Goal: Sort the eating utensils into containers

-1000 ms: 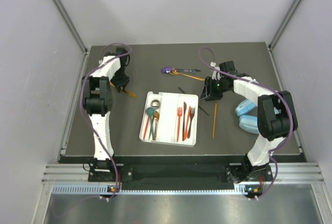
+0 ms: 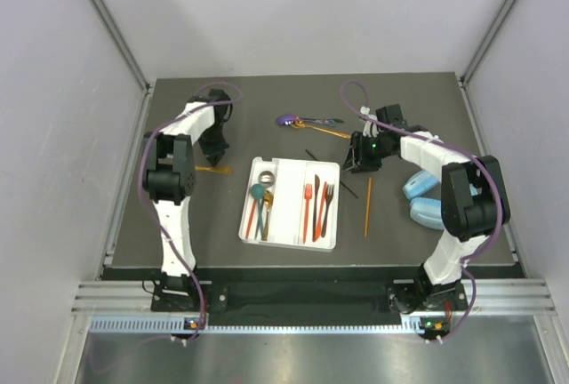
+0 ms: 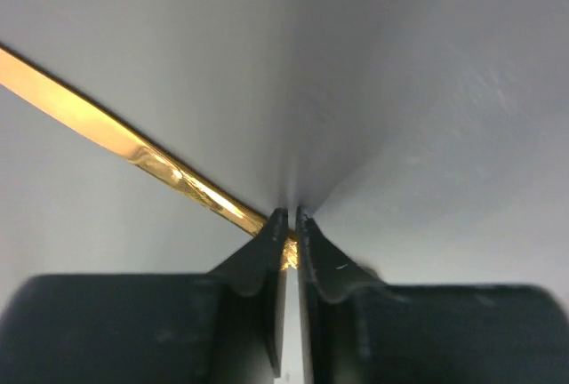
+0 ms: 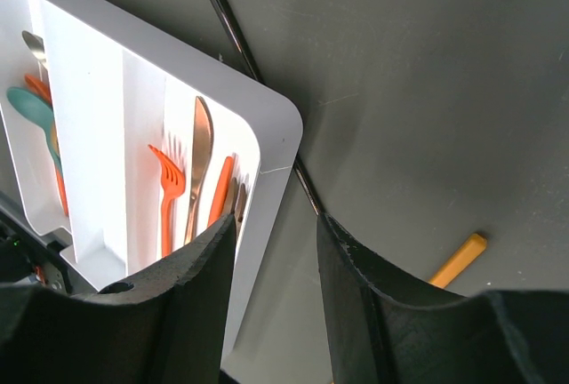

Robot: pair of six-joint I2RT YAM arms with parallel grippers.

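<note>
A white divided tray (image 2: 289,202) holds spoons in its left part and forks and knives (image 4: 200,162) in its right. At the left, a gold utensil (image 3: 107,131) lies on the table, with my left gripper down over it, its fingertips close together; whether they grip it is unclear. My right gripper stands part open beside the tray's right edge, nothing seen between its fingers. A dark stick (image 4: 222,11) lies by the tray, an orange stick (image 2: 367,206) further right. A purple spoon (image 2: 287,120) and other utensils lie behind the tray.
Light blue cases (image 2: 427,212) lie at the right beside the right arm. The table is bare behind the left arm and in front of the tray's left.
My left gripper has shifted slightly right and toward the front, and the gold utensil under it lies more level across the view. The right arm has not moved.
</note>
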